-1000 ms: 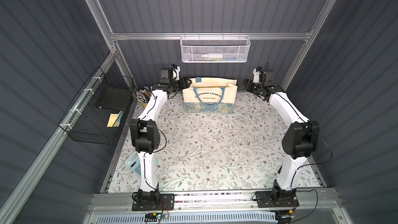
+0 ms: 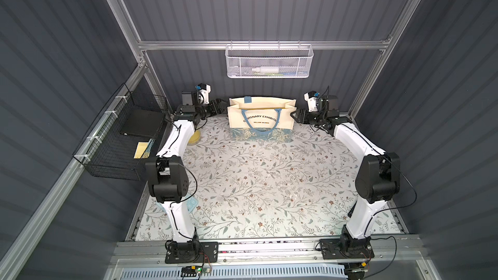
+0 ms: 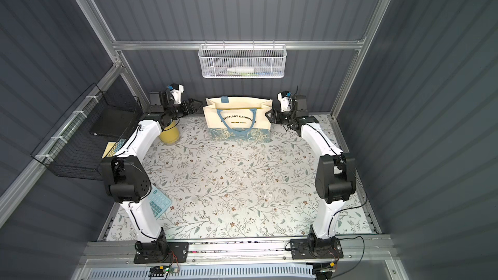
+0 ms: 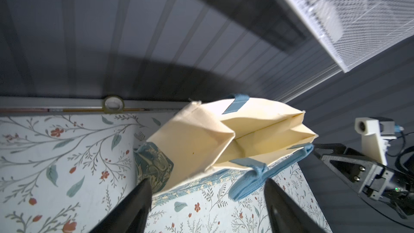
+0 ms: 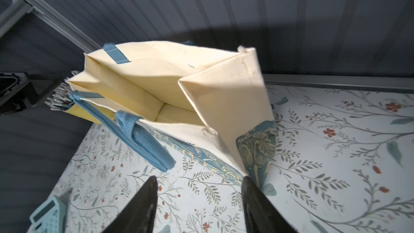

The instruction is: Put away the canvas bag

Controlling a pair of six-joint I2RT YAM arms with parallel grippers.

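The cream canvas bag point(image 2: 261, 119) stands upright against the back wall, its mouth open, blue handles hanging at the front and a blue leaf pattern along its base. My left gripper point(image 2: 221, 105) is open, just off the bag's left top corner. In the left wrist view its blurred fingers point(image 4: 137, 209) are well apart, with the bag's end beyond them. At the bag's right edge, my right gripper point(image 2: 296, 116) is open; in the right wrist view, a bag corner comes close to one finger point(image 5: 258, 202). Whether it touches cannot be told.
A white mesh basket point(image 2: 269, 62) hangs on the back wall above the bag. On the left hang a black wire basket point(image 2: 111, 168) and, below, a yellow pot point(image 3: 169, 134) and a blue calculator point(image 3: 159, 202). The middle of the table is clear.
My left gripper has drawn left, away from the bag's corner. My right gripper has moved left and slightly down to the bag's right edge. The bag stands in the same place.
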